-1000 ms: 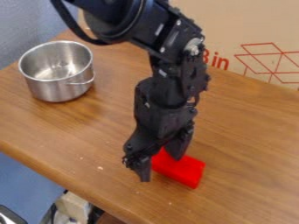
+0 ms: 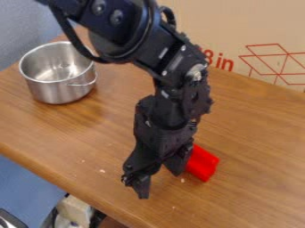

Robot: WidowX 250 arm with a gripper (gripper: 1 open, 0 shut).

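My black gripper (image 2: pixel 161 171) is low over the front middle of the wooden table, its fingers open. A red block (image 2: pixel 201 164) lies just behind and to the right of the fingertips, partly hidden by the gripper; whether they touch it I cannot tell.
A steel pot (image 2: pixel 57 77) with a handle stands at the back left. The wooden table (image 2: pixel 251 151) is clear to the right and at the left front. A cardboard panel (image 2: pixel 256 44) stands along the back. The table's edge runs along the lower left.
My gripper has shifted slightly left and toward the front. The red block sits farther back and more hidden behind the gripper, with less of it showing.
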